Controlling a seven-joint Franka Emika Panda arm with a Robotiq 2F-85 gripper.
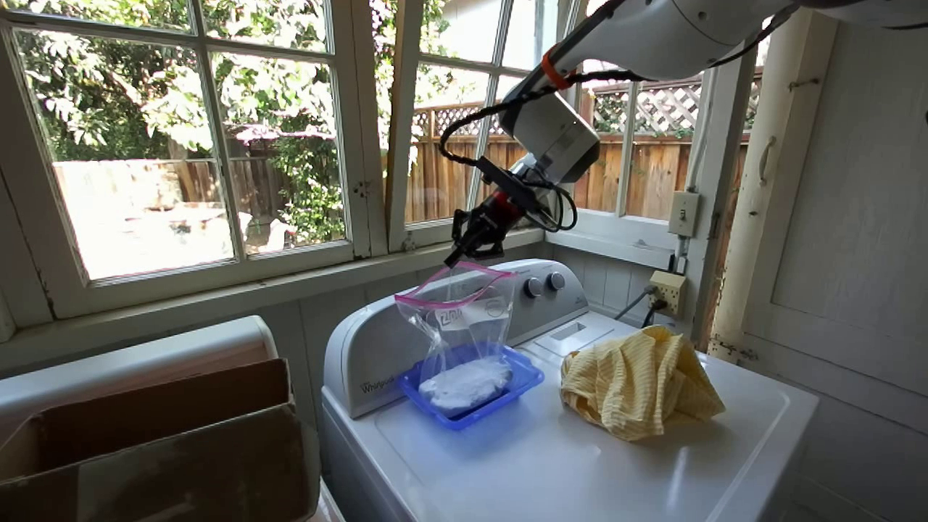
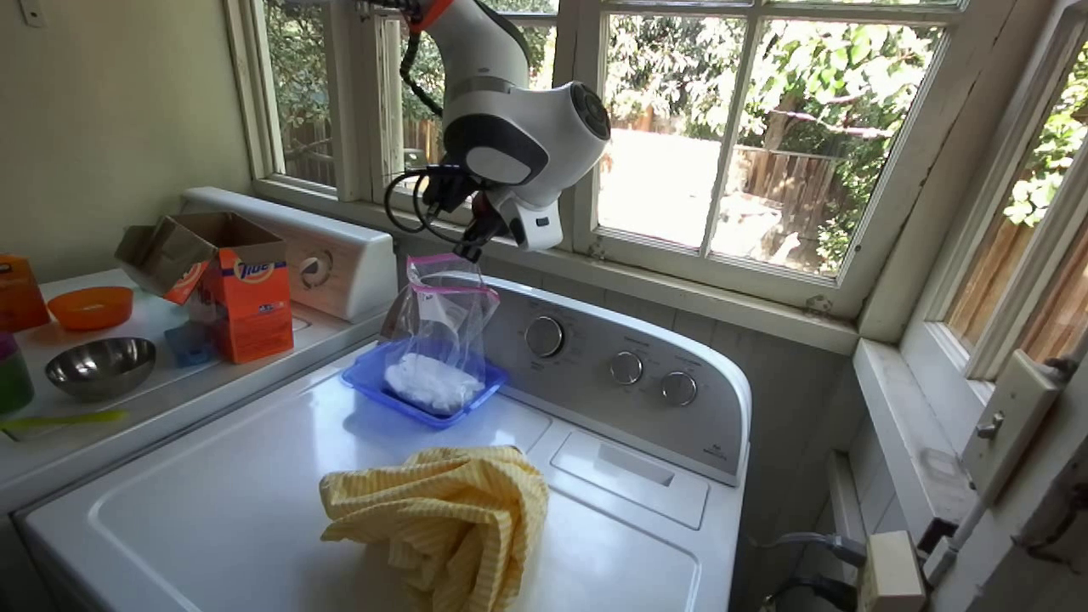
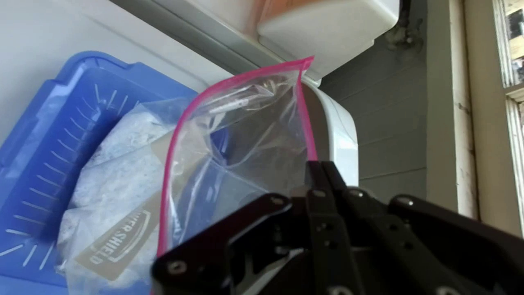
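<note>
A clear zip bag (image 1: 474, 317) with a pink zip edge stands stretched upward from a blue tray (image 1: 526, 380), its mouth gaping. White powder (image 2: 433, 382) fills the bottom of the bag, which rests in the tray. My gripper (image 1: 452, 259) is shut on the bag's pink edge at the back side of the mouth. In the wrist view the pink rim (image 3: 308, 130) runs right to the closed fingertips (image 3: 314, 169), and the opposite rim curves away to the left. The gripper's lower parts cover the near part of the bag there.
A crumpled yellow cloth (image 1: 639, 383) lies on the white washer top (image 2: 255, 469). Behind the tray rises the control panel (image 2: 592, 357). On the neighbouring machine are an open orange box (image 2: 255, 306), a metal bowl (image 2: 100, 365) and an orange bowl (image 2: 92, 306).
</note>
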